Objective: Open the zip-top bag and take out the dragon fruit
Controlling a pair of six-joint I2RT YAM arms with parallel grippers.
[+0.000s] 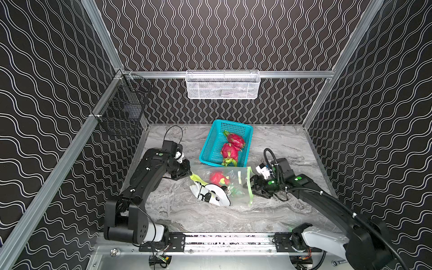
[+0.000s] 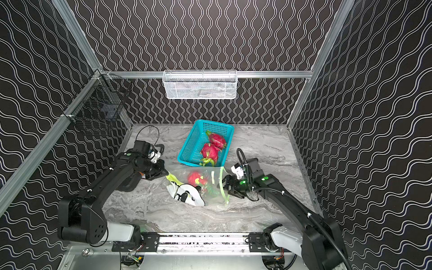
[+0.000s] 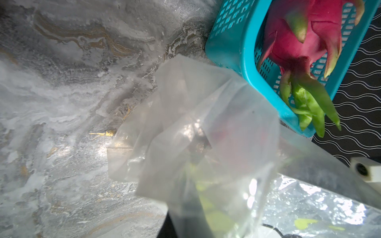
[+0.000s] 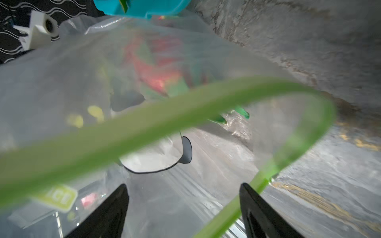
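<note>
The clear zip top bag [image 1: 240, 189], with a panda print and a green-edged mouth, lies across the table in front of the basket. Inside it a red dragon fruit [image 1: 219, 178] shows through the plastic. My left gripper [image 1: 189, 172] is shut on the bag's left end; in the left wrist view the crumpled plastic film [image 3: 206, 130] hides most of its fingers. At the right end, my right gripper stands open by the bag's mouth, with no fruit between its fingers. The green strip [image 4: 166, 123] gapes in a loop ahead of it, the blurred fruit deeper inside.
Directly behind the bag stands a turquoise basket [image 1: 209, 143] with two dragon fruits [image 1: 230, 151] lying in it. A white wire basket [image 1: 222, 85] hangs on the back wall. Bare table lies in front of the bag and at the back right.
</note>
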